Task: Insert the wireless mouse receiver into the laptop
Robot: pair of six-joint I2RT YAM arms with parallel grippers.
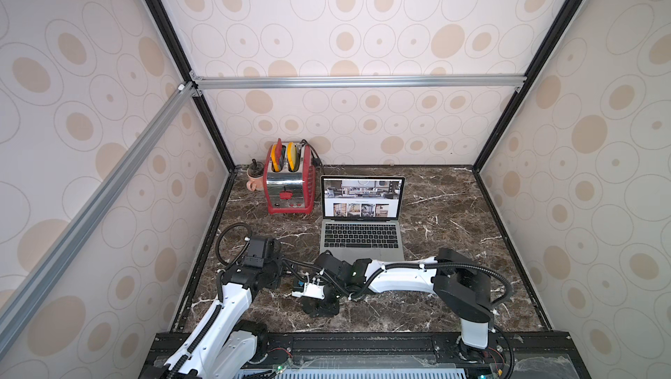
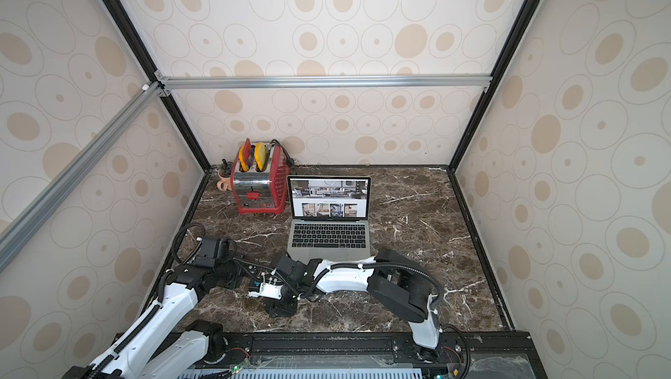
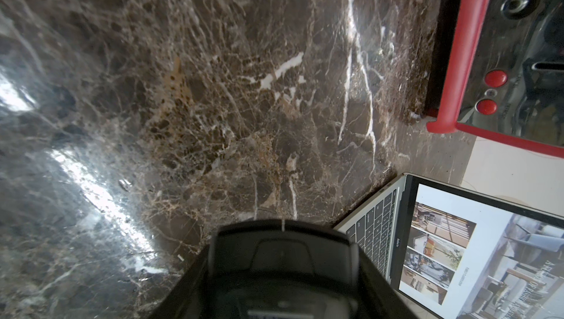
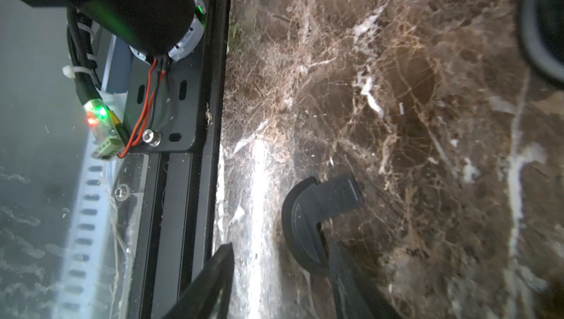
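Note:
A black rounded thing (image 3: 283,266), which looks like the mouse, sits between the fingers of my left gripper (image 1: 278,277), shut on it at the front left. My right gripper points down over the front of the table, its fingers apart with nothing between them. On the marble below lies a black curved piece with a short tab (image 4: 308,219), close to its right-hand finger (image 4: 349,286). The laptop (image 1: 360,232) stands open behind both arms, its front edge partly covered by the right arm. I cannot make out the receiver.
A red and chrome toaster (image 1: 286,190) stands left of the laptop, with a pink mug (image 1: 254,182) beside it. A black rail (image 4: 217,113) borders the table's front. Free marble (image 1: 447,211) stretches right of the laptop.

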